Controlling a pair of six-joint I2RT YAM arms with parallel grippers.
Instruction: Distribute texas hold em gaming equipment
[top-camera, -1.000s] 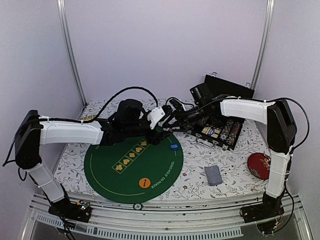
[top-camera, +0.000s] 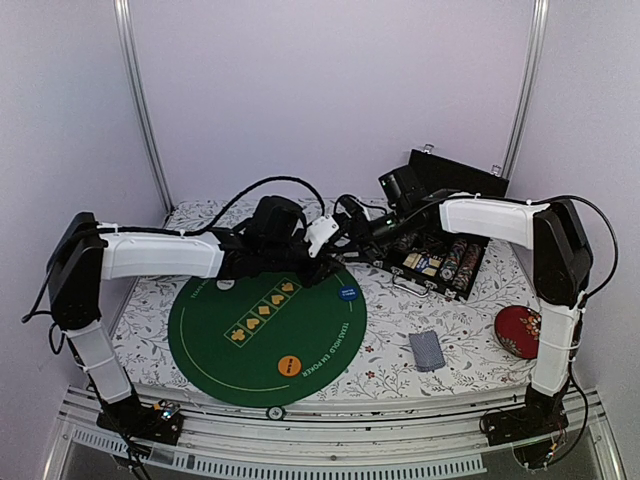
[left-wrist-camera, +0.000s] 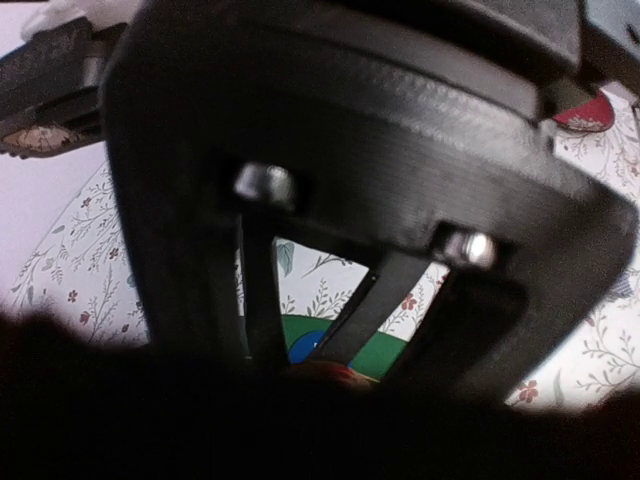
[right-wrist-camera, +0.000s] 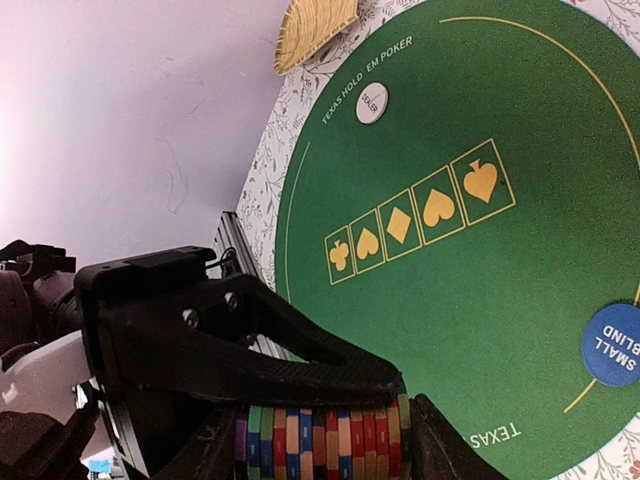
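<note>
A row of coloured poker chips (right-wrist-camera: 325, 440) spans the space between my right gripper's fingers, which bear on its two ends in the right wrist view. A black finger of my left gripper (top-camera: 325, 265) lies across the row's upper side; its other finger is hidden, so its hold is unclear. The left wrist view is mostly black gripper parts, with a little red chip edge (left-wrist-camera: 335, 371) showing. Both grippers meet above the back right of the green poker mat (top-camera: 210, 345). My right gripper (top-camera: 347, 243) comes from the right.
The chip case (top-camera: 436, 272) stands open at back right. On the mat lie the blue small blind (top-camera: 347, 293), an orange button (top-camera: 289, 365) and the white dealer button (right-wrist-camera: 371, 102). A card deck (top-camera: 427, 351) and red plate (top-camera: 518, 331) lie right, with clear cloth between them.
My left arm has moved right and slightly up in the top view, bringing its gripper against the right one. The right arm looks still, and the objects on the table have not moved.
</note>
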